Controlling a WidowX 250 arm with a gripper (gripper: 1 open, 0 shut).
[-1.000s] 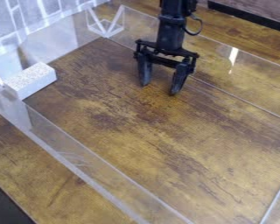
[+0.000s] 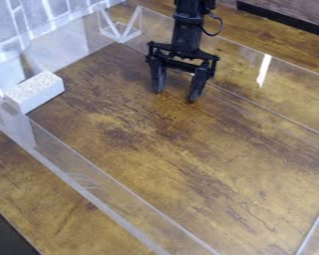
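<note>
The black gripper (image 2: 177, 82) hangs at the top centre of the camera view, low over the wooden table toward the back of the enclosed area. Its two fingers point down and stand apart, with nothing visible between them. A white speckled block (image 2: 36, 92) lies at the left, away from the gripper, against the clear wall.
Clear acrylic walls (image 2: 89, 184) border the work area on several sides. The wooden surface (image 2: 189, 169) in the middle and front is bare. A white grid or curtain shows at the upper left, behind the wall.
The gripper has shifted slightly left and up in the view over the last second. The block has not moved.
</note>
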